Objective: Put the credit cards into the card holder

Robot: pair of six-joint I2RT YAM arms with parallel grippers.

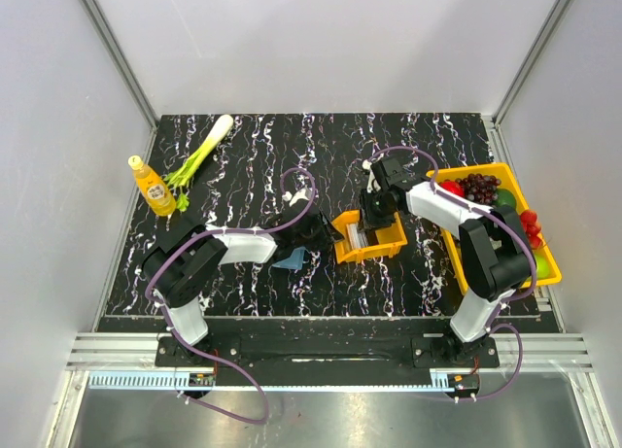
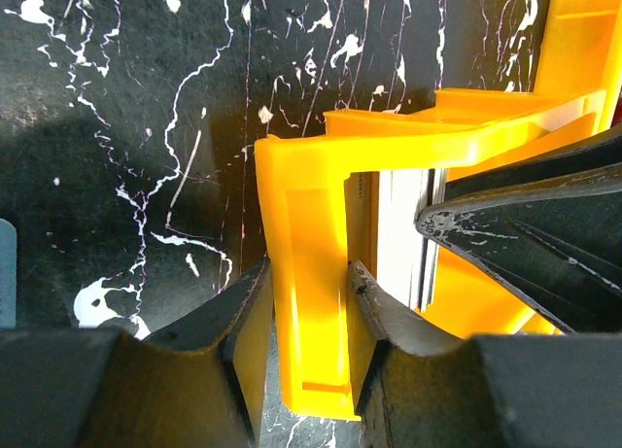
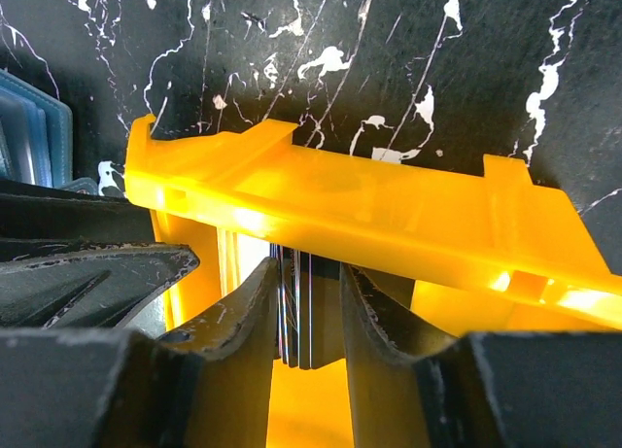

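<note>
Several thin cards (image 3: 296,312) stand on edge inside a small yellow basket (image 1: 373,251), beside a white one (image 2: 397,239). My left gripper is shut on the basket's end wall, one finger on each side of it. Reaching down into the basket, my right gripper is part open, its fingers on either side of the card edges; the cards sit nearer its left finger, with a dark face showing towards the right one. A blue translucent card holder (image 1: 292,259) lies on the table under the left arm, only partly visible.
A larger yellow basket (image 1: 455,256) of toy fruit stands at the right, beneath the right arm. At the far left are a sauce bottle (image 1: 154,188) and a leek (image 1: 202,155). The back middle of the dark marbled table is clear.
</note>
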